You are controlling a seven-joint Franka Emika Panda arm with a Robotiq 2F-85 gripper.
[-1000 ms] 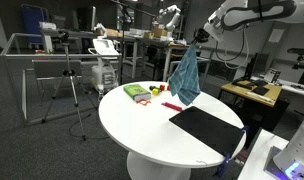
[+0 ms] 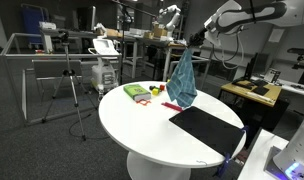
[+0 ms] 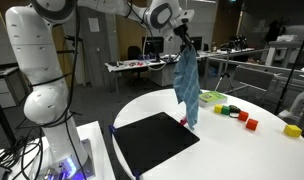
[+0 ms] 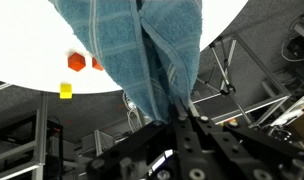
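A blue-grey cloth (image 2: pixel 182 80) hangs in long folds below my gripper (image 2: pixel 196 42), its lower end close to the round white table. The gripper (image 3: pixel 186 48) is shut on the cloth's upper end in exterior view 2. From there the cloth (image 3: pixel 187 85) drops in a narrow strip, its lower end near the tabletop beside a black board; whether it touches cannot be told. In the wrist view the cloth (image 4: pixel 152 45) spreads out beyond the fingertips and hides part of the table.
The black board (image 3: pixel 155 143) lies flat on the white table (image 2: pixel 132 125). A red stick-like item (image 2: pixel 172 107) lies near the cloth. Further off are a green box (image 2: pixel 137 91), a red block (image 3: pixel 252 125) and a yellow block (image 3: pixel 292 131). The table's near left part is clear.
In exterior view 1, my gripper has shifted slightly down and left with the cloth still hanging from it. The objects on the table stay where they were.
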